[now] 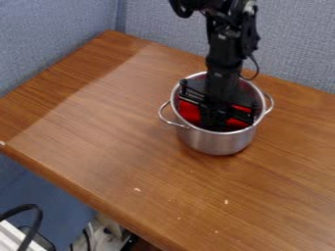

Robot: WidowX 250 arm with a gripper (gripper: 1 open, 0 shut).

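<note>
A steel pot (216, 141) with two wire handles stands on the wooden table (105, 118), right of centre. A red object (189, 111) lies inside it, partly hidden. My black gripper (214, 116) reaches down into the pot from above, over the red object. Its fingertips are dark against the dark interior, so I cannot tell how far they stand apart or whether anything is between them.
Blue-grey padded walls (301, 44) border the table at the back and left. The left half and front of the wood are clear. Black cables (26, 221) lie beyond the front-left edge.
</note>
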